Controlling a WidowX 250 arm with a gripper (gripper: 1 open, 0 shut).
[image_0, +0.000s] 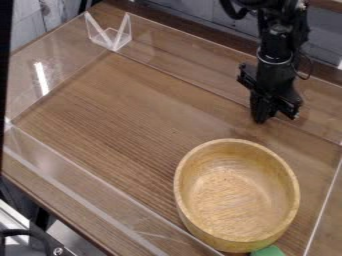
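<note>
My black gripper (261, 105) is low over the right part of the wooden tabletop, pointing down and behind the round cream bowl (238, 230). Its fingertips look close together; whether anything small lies beneath or between them is hidden by the dark gripper body.
The cream bowl fills the lower right, with a green object (267, 249) partly visible at its lower edge. A clear plastic holder (110, 32) stands at the back left. The middle and left of the table are bare, bounded by raised edges.
</note>
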